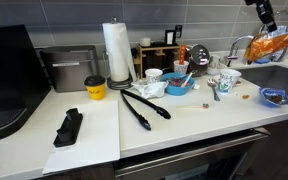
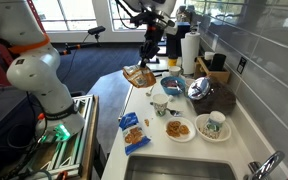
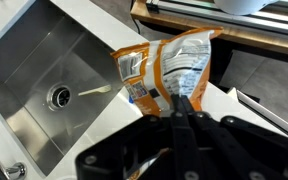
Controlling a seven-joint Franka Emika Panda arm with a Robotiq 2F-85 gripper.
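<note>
An orange-and-white plastic bag [image 1: 274, 44] hangs in the air over the sink end of the counter, held at its edge by my gripper. In the wrist view the crinkled bag [image 3: 172, 68] spreads out beyond the fingers, which are shut on its thin film. Much of the fingertips is lost in dark shadow there. From the other side, the bag [image 2: 139, 76] hangs below the gripper, clear of the countertop. A blue snack packet [image 2: 134, 136] lies on the counter near the sink.
A plate of food [image 2: 180, 130], a white bowl [image 2: 213, 127] and a paper cup [image 2: 160, 104] stand near the packet. The steel sink [image 3: 52, 75] has a pale utensil [image 3: 95, 91] in it. Black tongs [image 1: 147, 107] and a paper towel roll [image 1: 118, 53] are farther along.
</note>
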